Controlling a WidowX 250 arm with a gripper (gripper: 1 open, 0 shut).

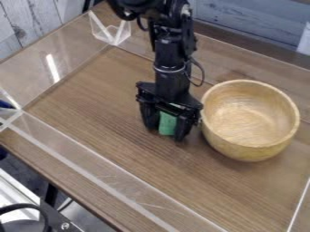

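Note:
A black robot arm comes down from the top centre to the table (97,163), its gripper (169,116) low over the wood. A green object (169,126) sits between and behind the dark fingers, partly hidden by them. Whether the fingers are closed on it or only around it cannot be told. A large light wooden bowl (248,118) stands just right of the gripper.
A clear plastic item (111,27) is at the back left. The left and front of the wooden table are clear. Dark cables lie beyond the table's lower left edge.

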